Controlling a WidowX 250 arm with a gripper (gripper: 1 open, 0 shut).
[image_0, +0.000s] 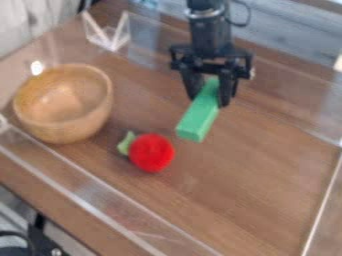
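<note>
My black gripper (211, 80) at the top centre is shut on a green block (199, 115), which hangs tilted below it over the wooden table (254, 180). To the lower left of the block lies a red round object (152, 153) with a small pale green piece at its left. A wooden bowl (64, 105) sits at the left. The current view is blurred.
A white wire-like object (107, 30) stands at the back left. The table's right and front parts are clear. Transparent edges run along the sides.
</note>
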